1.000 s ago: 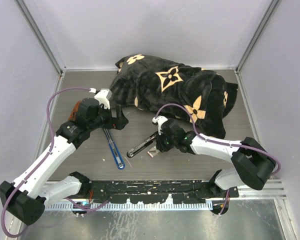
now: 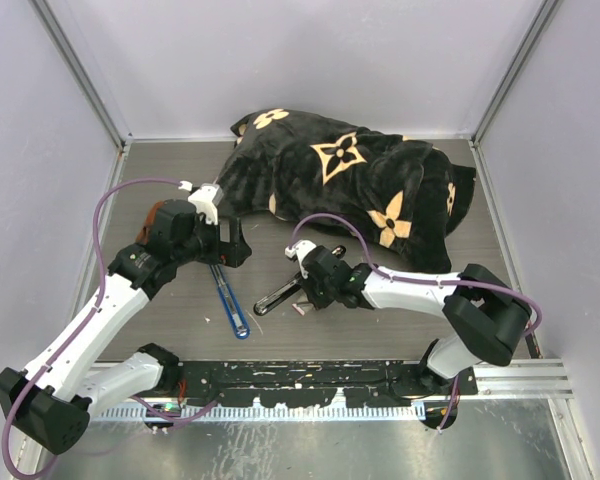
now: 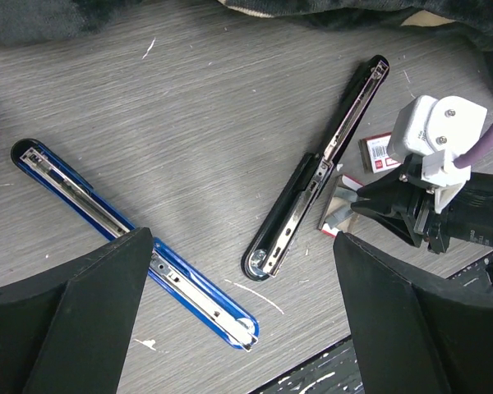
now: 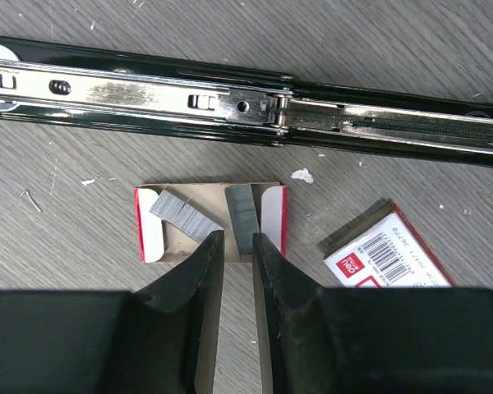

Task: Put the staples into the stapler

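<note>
The black stapler [image 4: 148,90] lies flat and opened out, its metal channel facing up. Beside it, an open staple tray [image 4: 181,248] holds a light staple strip [image 4: 186,217] lying aslant and a dark strip [image 4: 242,215] near one end. My right gripper is part open over the tray, with its fingertips about the lower end of the dark strip; whether they touch it is unclear. My left gripper stands wide open and empty above the table. Below it, a blue stapler [image 3: 189,287] lies opened out.
A small staple box [image 4: 390,254] with a barcode label lies near the tray. A dark patterned blanket [image 2: 340,180] covers the back of the table, and something brown [image 2: 150,220] is at the left. Bare table lies between the staplers.
My right gripper has moved left and slightly toward the table's front, to the open tray. The left arm has barely shifted; the staplers have stayed put.
</note>
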